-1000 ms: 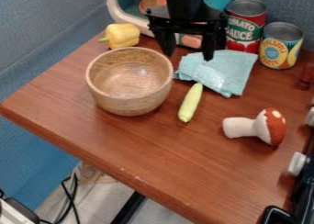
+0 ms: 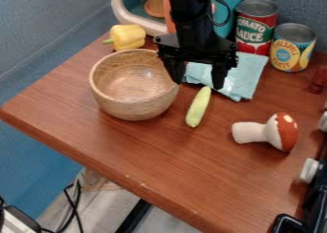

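Observation:
The black gripper (image 2: 197, 71) hangs over the light blue cloth at the back middle, its two fingers pointing down and apart, with nothing visible between them. A folded light blue cloth (image 2: 240, 79) lies beneath it. A pale corn cob (image 2: 198, 107) lies just in front of the cloth, and a wooden bowl (image 2: 134, 97) stands to the left. A mushroom toy (image 2: 267, 133) lies at the right.
A yellow pepper (image 2: 125, 36) is behind the bowl. A tomato sauce can (image 2: 254, 27) and a yellow can (image 2: 293, 48) stand at the back right. Dark equipment (image 2: 301, 218) lines the right edge. The front of the wooden table (image 2: 153, 160) is clear.
The gripper has come down and a little forward, closer to the cloth and the corn. The objects on the table look unmoved.

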